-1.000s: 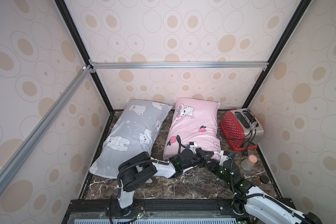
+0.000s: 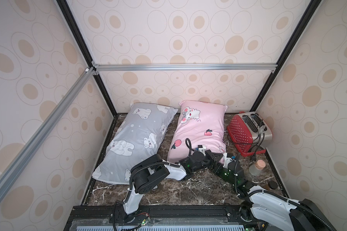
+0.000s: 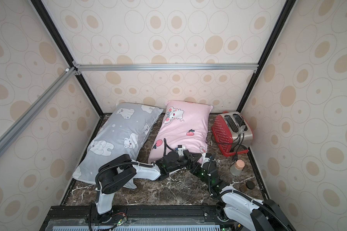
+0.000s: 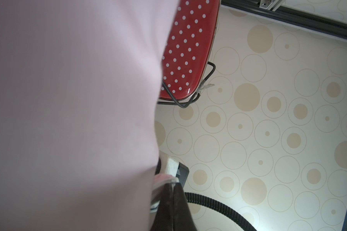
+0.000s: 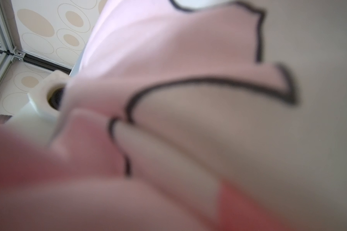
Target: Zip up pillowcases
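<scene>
A pink pillow (image 2: 200,127) with strawberries and a white mouse lies on the dark marbled surface, its near right corner bunched by both grippers. My left gripper is shut at the pillowcase's edge; pink and white cloth shows by its fingertips, but whether any is pinched is unclear. Coming from the front right, my right gripper (image 2: 216,164) is shut, close against the left one. In the right wrist view folded pink cloth (image 5: 181,57) fills most of the frame and hides the fingers. The zipper is not visible.
A grey bear-print pillow (image 2: 142,127) lies at left. Toward the right stand a red and steel toaster (image 2: 250,130) with loose cables, a cork-topped jar (image 2: 256,168) and a small dark-lidded jar (image 2: 272,185). The surface in front of the pillows is mostly bare.
Both grippers have shifted a little, the left one right and toward the back, the right arm swinging with its wrist. The pink pillow's near part has slid slightly left.
</scene>
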